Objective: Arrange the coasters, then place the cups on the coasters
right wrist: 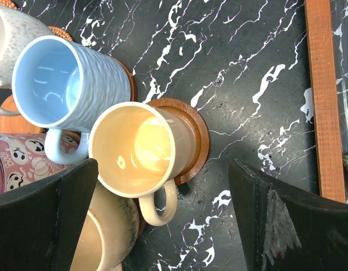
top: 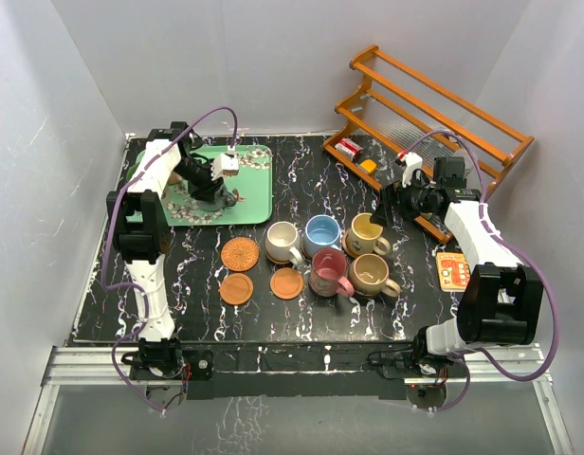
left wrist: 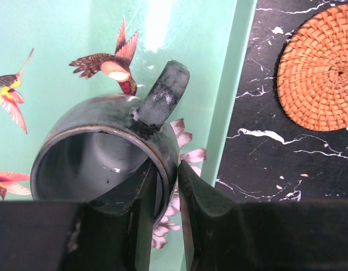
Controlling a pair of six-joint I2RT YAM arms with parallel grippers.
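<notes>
A dark grey cup [left wrist: 89,161] lies on the green tray [top: 259,185] at the left, its handle up in the left wrist view. My left gripper is at its rim, fingers part open on either side of the wall. A woven coaster [top: 240,254] is right of and below the tray in the top view, with two plain coasters [top: 236,289] nearby. My right gripper [top: 394,210] stands open above the yellow cup [right wrist: 146,152].
Several cups, including a blue one [top: 322,230] and a pink one [top: 327,275], stand on coasters at the centre right. A wooden rack [top: 434,95] fills the back right.
</notes>
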